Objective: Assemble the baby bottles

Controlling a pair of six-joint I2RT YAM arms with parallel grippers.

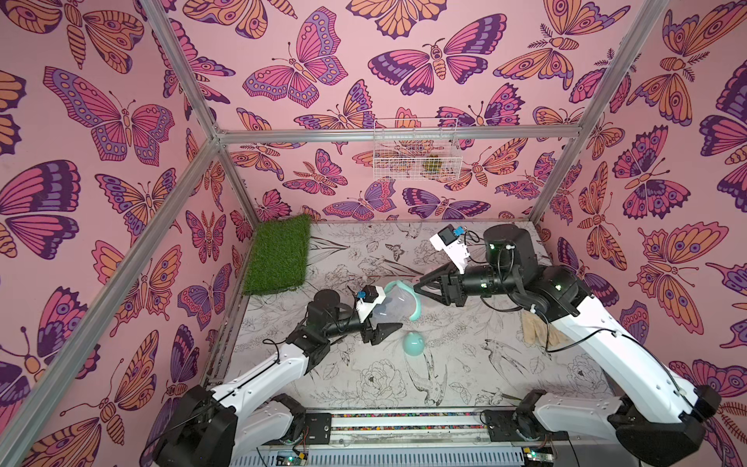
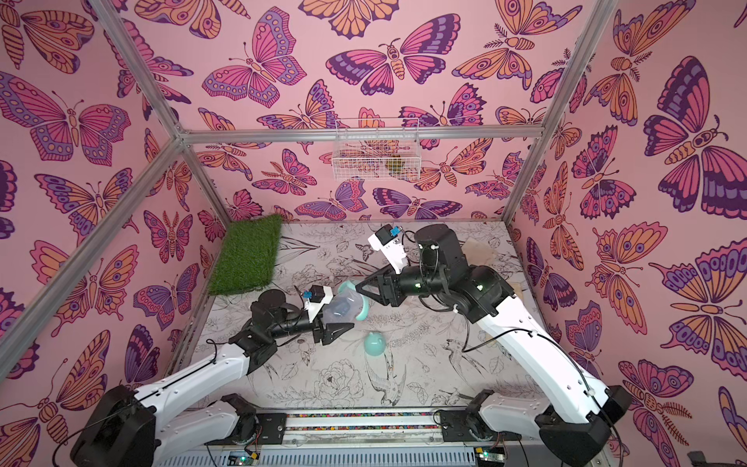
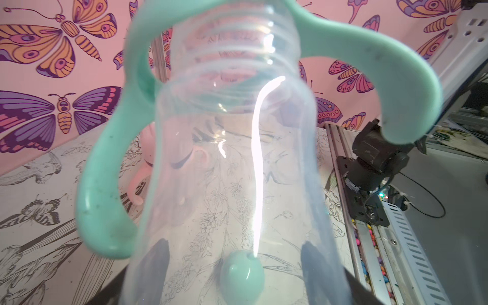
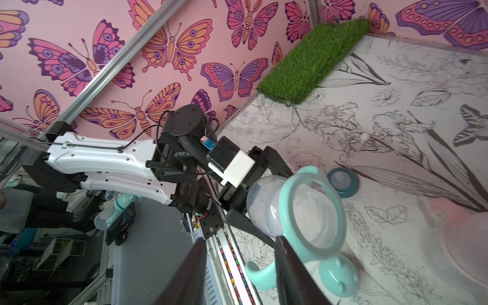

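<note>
My left gripper [image 1: 375,319] is shut on a clear bottle [image 3: 228,178], held tilted, with a teal handle ring [image 3: 111,213] around its neck. My right gripper [image 1: 428,288] hangs open just right of the bottle's top, nothing between its fingertips; in the right wrist view the ring [image 4: 335,213] lies beyond them. A teal dome piece [image 1: 413,343] rests on the table below the bottle. In the right wrist view a small teal disc [image 4: 343,181] and a pale pink item [image 4: 460,239], cut off at the edge, also lie there.
A green grass mat [image 1: 276,253] lies at the back left. A beige cloth [image 1: 537,330] is partly behind the right arm. A wire basket [image 1: 416,159] hangs on the back wall. The front left of the table [image 1: 303,381] is clear.
</note>
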